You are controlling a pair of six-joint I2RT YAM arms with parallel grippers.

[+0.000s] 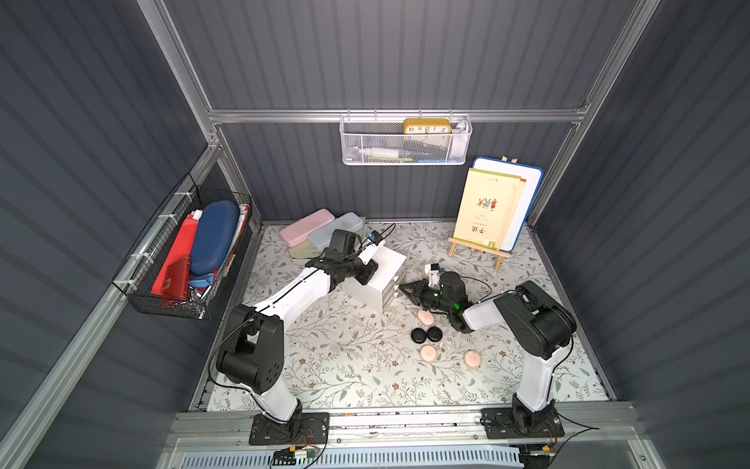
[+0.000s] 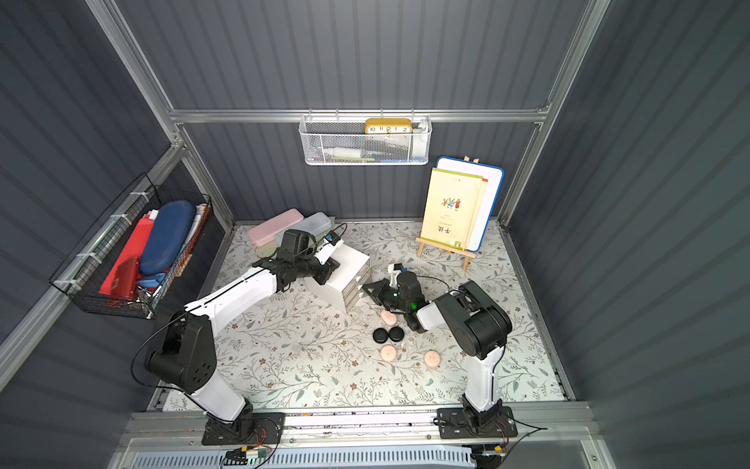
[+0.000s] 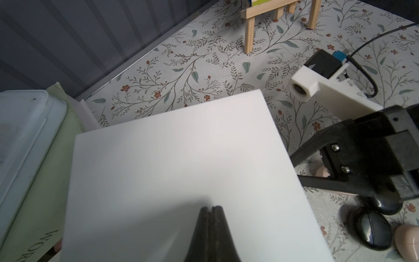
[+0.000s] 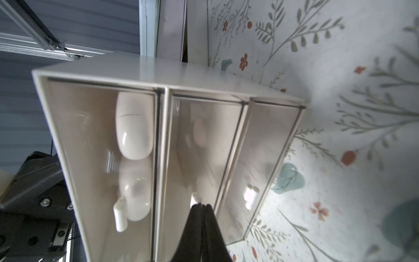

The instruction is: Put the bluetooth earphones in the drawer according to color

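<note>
A white cabinet (image 1: 367,292) stands at mid-table, its several drawers facing right. In the right wrist view, white earphone cases (image 4: 134,131) show in its top drawer. My left gripper is shut, fingertips down at the cabinet's top panel. Shut as well, my right gripper has its tips at the knob (image 4: 195,198) of the middle drawer; nothing shows between its fingers, and I cannot tell if they touch it. Two black cases (image 1: 418,335) lie side by side on the table. Around them lie pink cases (image 1: 428,353), one of them farther right (image 1: 472,358).
Behind the cabinet, a pink box (image 1: 306,227) and a pale blue box (image 1: 334,229) lie by the back wall. An easel with boards (image 1: 489,204) stands at the back right. The front and left of the table are free. Wire baskets hang above.
</note>
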